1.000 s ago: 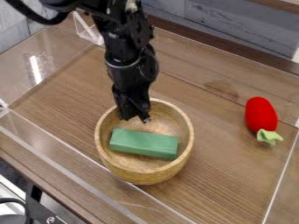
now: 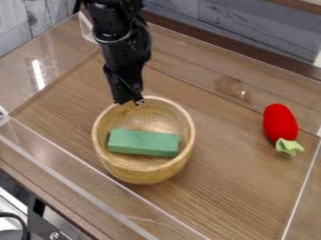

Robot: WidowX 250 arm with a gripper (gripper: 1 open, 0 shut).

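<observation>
A dark robot gripper (image 2: 124, 97) hangs from the top centre of the camera view, its fingertips low at the back rim of a round tan bowl (image 2: 174, 170). A green block (image 2: 145, 142) lies inside the bowl. Whether the fingers are open or shut, or touching the rim, is hard to tell.
A red object with a light green end (image 2: 279, 123) lies at the right on the wooden table (image 2: 226, 187). Pale walls stand along the back. The table's left edge runs at lower left, and its lower right is clear.
The gripper has moved left and slightly back. The bowl, with the green block in it, has also shifted left.
</observation>
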